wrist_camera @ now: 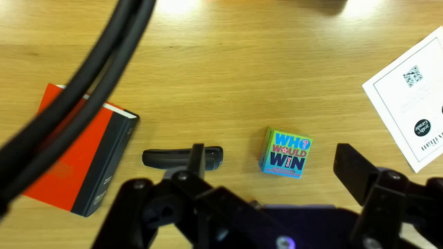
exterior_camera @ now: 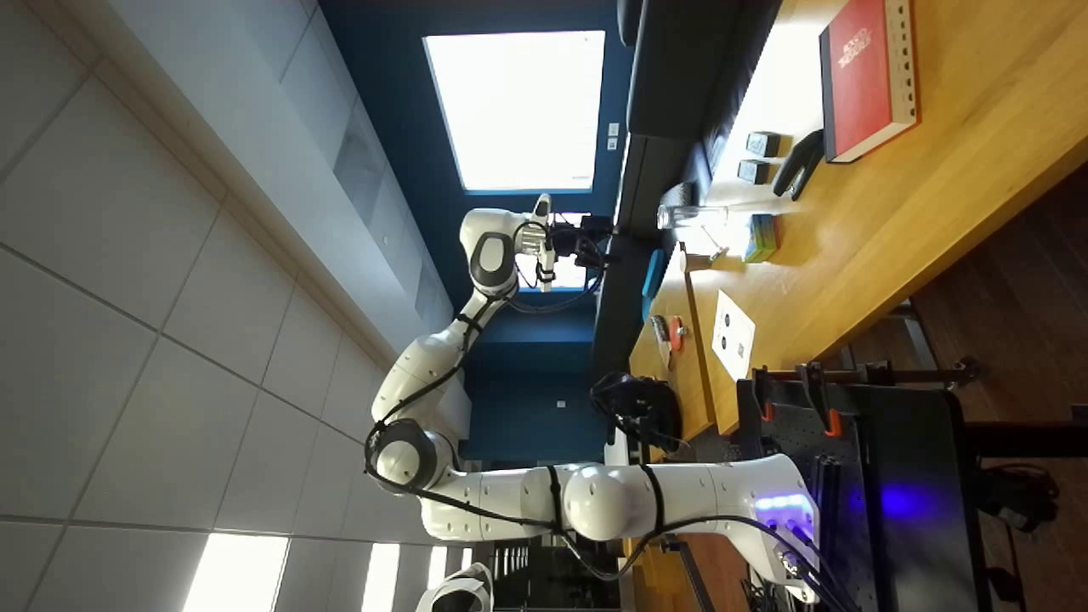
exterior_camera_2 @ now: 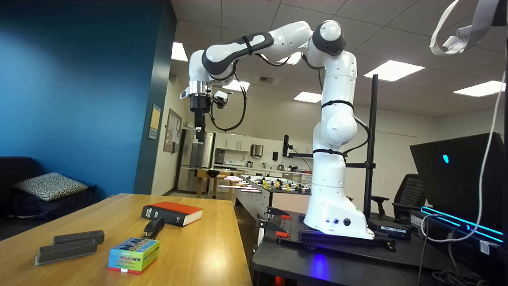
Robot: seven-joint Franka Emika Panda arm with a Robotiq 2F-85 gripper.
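My gripper stands open high above the wooden table, its black fingers wide apart and nothing between them. Beneath that gap, in the wrist view, a small colourful box (wrist_camera: 287,153) marked "Who Would Win" rests on the tabletop. A black stapler (wrist_camera: 166,158) lies left of the box, partly behind the left finger. Farther left is a thick red book (wrist_camera: 68,170) with a black spine, crossed by cables. In exterior view 2 my gripper (exterior_camera_2: 199,136) points down, well clear of everything on the table.
A white printed sheet (wrist_camera: 409,95) lies right of the box. Two dark blocks (exterior_camera_2: 69,250) sit beside the box and stapler. Exterior view 1, turned sideways, shows a clear glass (exterior_camera: 694,216) near the box. Bare wood (wrist_camera: 232,79) spans the middle of the wrist view.
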